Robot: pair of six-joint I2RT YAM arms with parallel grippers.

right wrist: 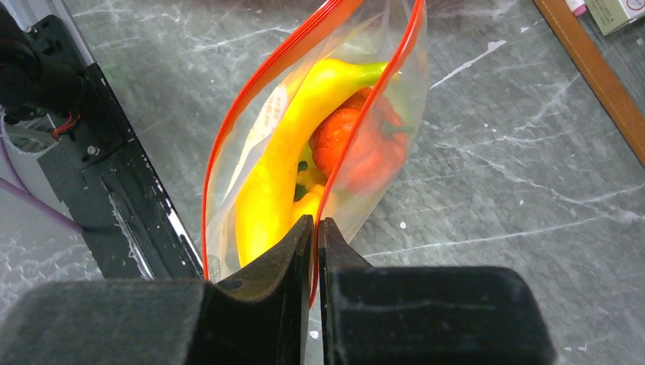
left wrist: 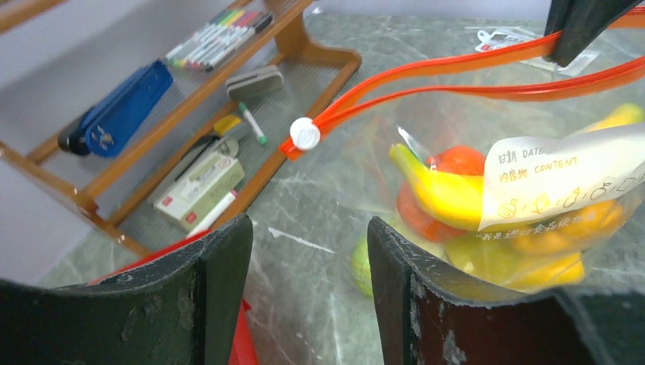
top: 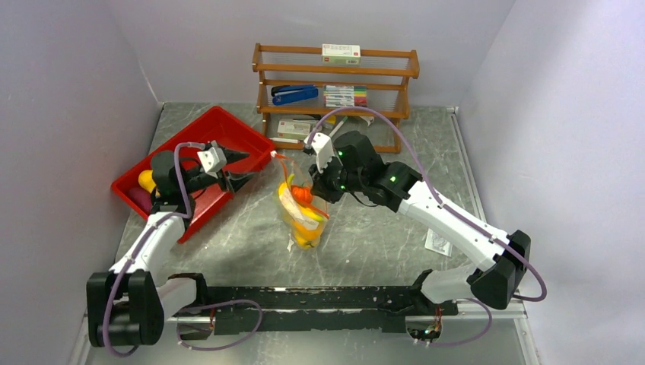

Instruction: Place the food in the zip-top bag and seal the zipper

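A clear zip top bag (top: pixel 292 213) with an orange zipper stands at the table's middle, its mouth spread apart. Inside it, a yellow curved vegetable (right wrist: pixel 268 182) and an orange-red pumpkin-like piece (right wrist: pixel 351 141) show, with more food below. My right gripper is shut on one edge of the bag's mouth. Over the red bin, to the bag's left, my left gripper (top: pixel 245 169) stands open and empty. The white zipper slider (left wrist: pixel 305 134) sits at the orange strip's near end in the left wrist view. In the bin, a yellow pear-like piece (top: pixel 147 181) and a dark red one (top: pixel 140 198) lie at the left.
The red bin (top: pixel 217 122) covers the table's left side. A wooden rack (top: pixel 335 71) with boxes, pens and a blue stapler (top: pixel 295 95) stands at the back. To the bag's right, the grey table (top: pixel 380 243) is mostly clear.
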